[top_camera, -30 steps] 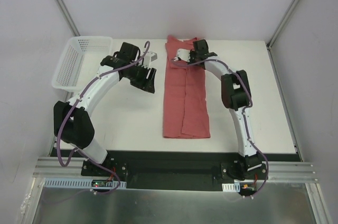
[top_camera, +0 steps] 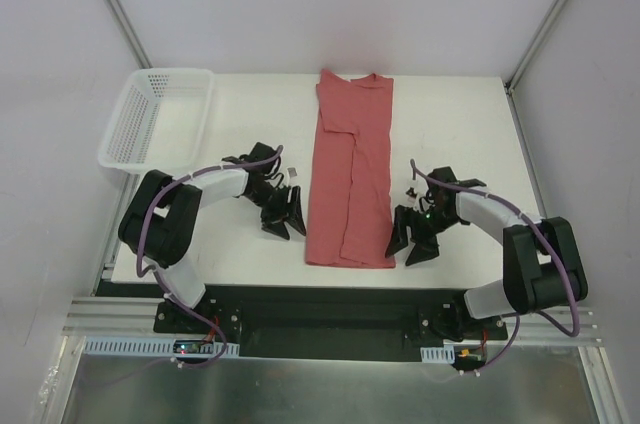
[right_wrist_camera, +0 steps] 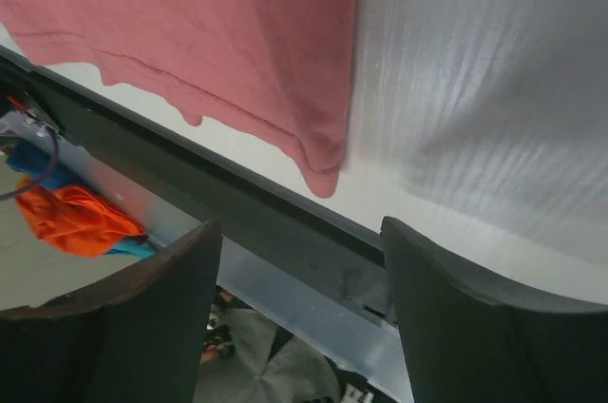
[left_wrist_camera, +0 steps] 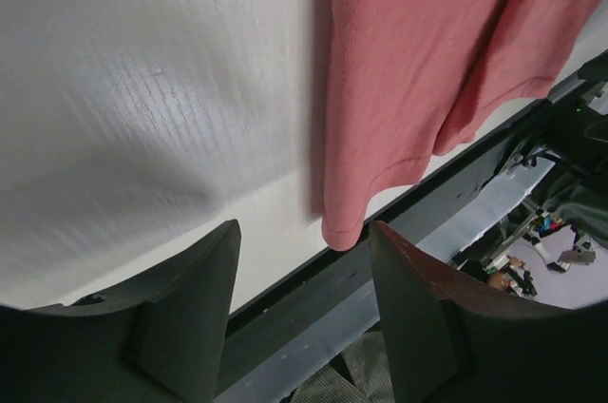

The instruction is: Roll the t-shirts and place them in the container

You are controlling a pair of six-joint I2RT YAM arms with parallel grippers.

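Observation:
A red t-shirt, folded into a long strip, lies flat on the white table with its collar end at the far side. Its near hem runs close to the table's front edge. By the hem's left corner, my left gripper stands partly open; in the left wrist view the shirt corner shows just beyond the fingertips. My right gripper, also partly open, is at the hem's right corner. In the right wrist view that shirt corner lies ahead of the fingers. Neither gripper has cloth between its fingers.
An empty white basket stands at the back left of the table. Bare table lies on both sides of the shirt. The dark front edge is close below both grippers.
My right gripper has come from the shirt's collar end down to the near right corner. The left gripper has moved toward the near left corner. The shirt has shifted slightly.

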